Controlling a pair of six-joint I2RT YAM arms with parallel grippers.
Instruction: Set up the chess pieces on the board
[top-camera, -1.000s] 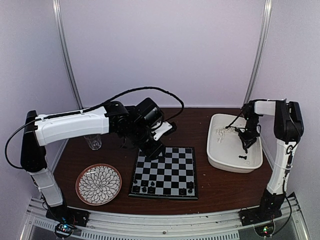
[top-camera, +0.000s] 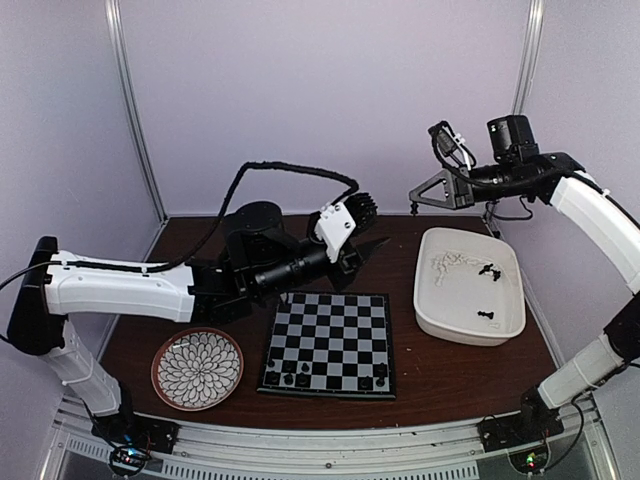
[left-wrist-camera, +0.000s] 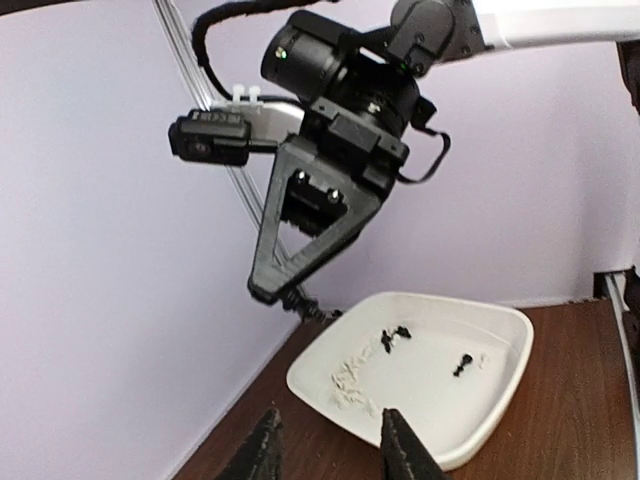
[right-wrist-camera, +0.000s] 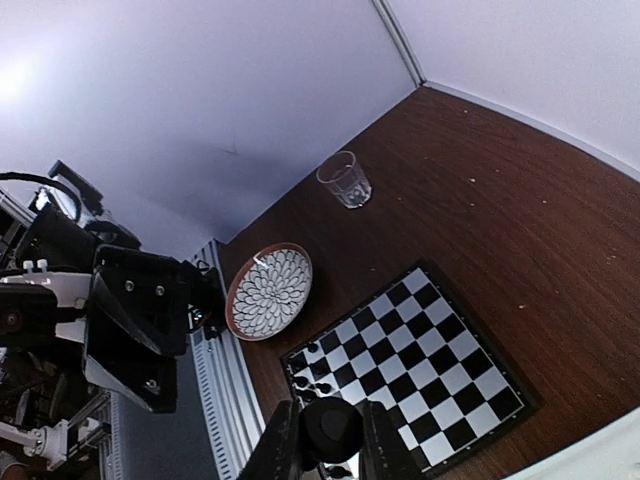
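The chessboard (top-camera: 330, 340) lies flat in the middle of the table, with several black pieces (top-camera: 289, 379) standing along its near edge. My right gripper (top-camera: 414, 200) is raised above and behind the white bin (top-camera: 470, 325). It is shut on a black chess piece (right-wrist-camera: 332, 428), whose round end shows between the fingertips in the right wrist view. In the left wrist view that piece juts out past the right fingers (left-wrist-camera: 268, 285). High over the board's back edge, my left gripper stands open and empty, facing the bin.
Inside the bin lie white pieces (top-camera: 455, 259) in a cluster and a few black pieces (top-camera: 486, 315). A patterned plate (top-camera: 197, 369) is left of the board. Behind the left arm stands a clear glass (right-wrist-camera: 345, 180), hidden in the top view.
Out of the bin, my right gripper has risen and swung left with the black piece. My left gripper has lifted, turned and moved right, away from the board's upper squares.
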